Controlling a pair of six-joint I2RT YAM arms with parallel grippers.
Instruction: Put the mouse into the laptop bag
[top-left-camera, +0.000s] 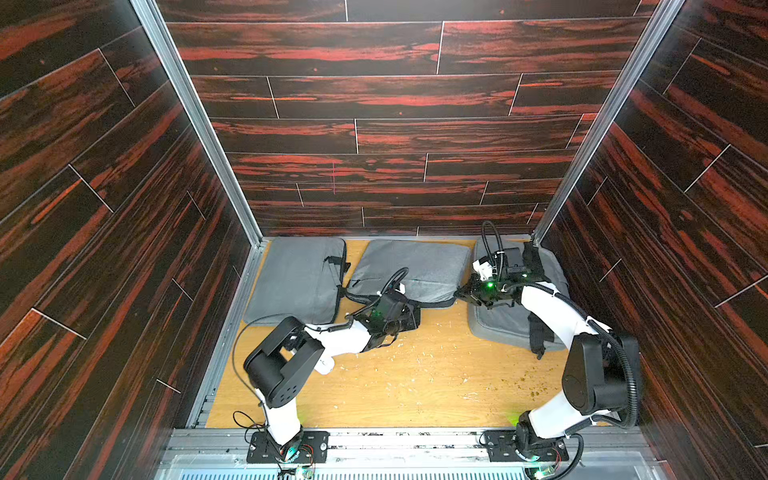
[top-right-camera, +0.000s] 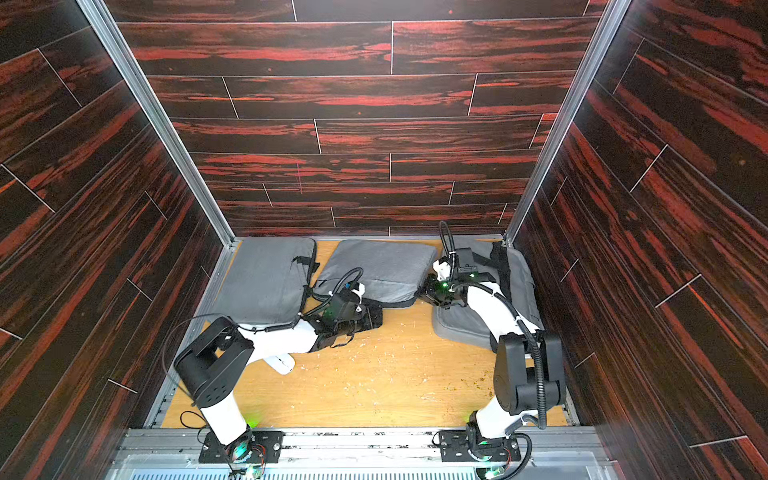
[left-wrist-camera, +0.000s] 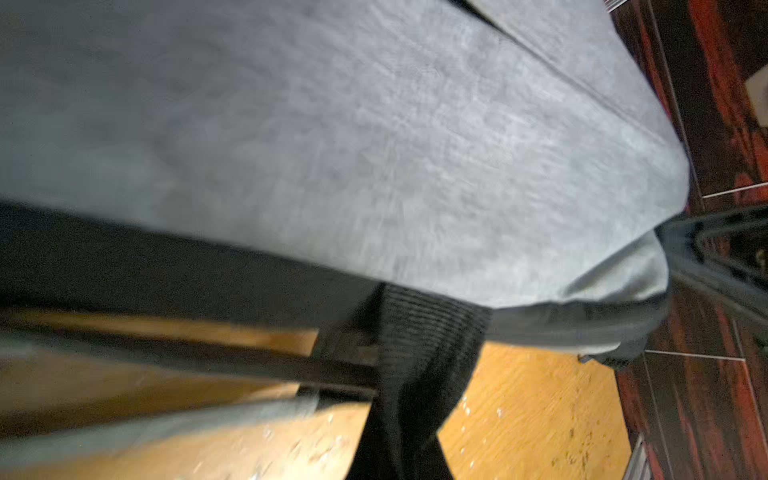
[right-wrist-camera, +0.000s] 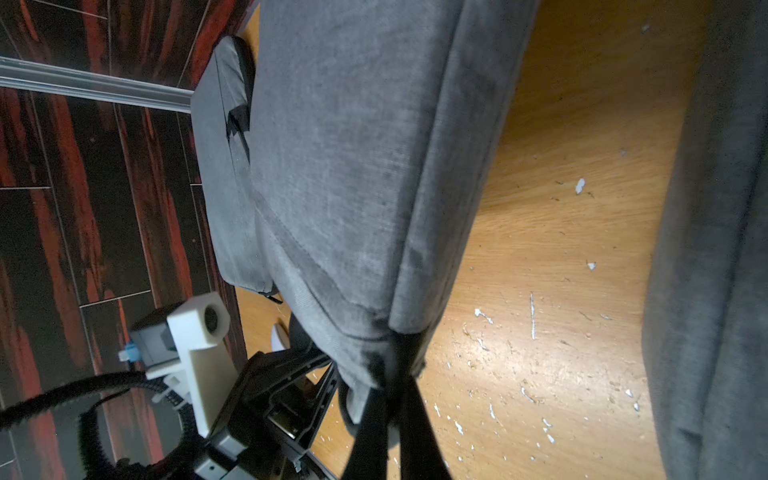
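The middle grey laptop bag (top-left-camera: 408, 268) lies flat at the back of the table, its black-trimmed edge facing forward. Along that edge my left gripper is shut, with a black strap (left-wrist-camera: 428, 344) running down into its fingertips. My right gripper is shut on the dark front right corner of this bag, also grey in the right wrist view (right-wrist-camera: 360, 160). The white mouse (top-right-camera: 281, 362) rests on the wood at front left, partly hidden beneath the left arm. No opening into the bag can be made out.
Two more grey bags flank the middle one: one at the left (top-left-camera: 296, 276) and one at the right (top-left-camera: 500, 324) under the right arm. Bare wooden table (top-left-camera: 432, 376) is free in front.
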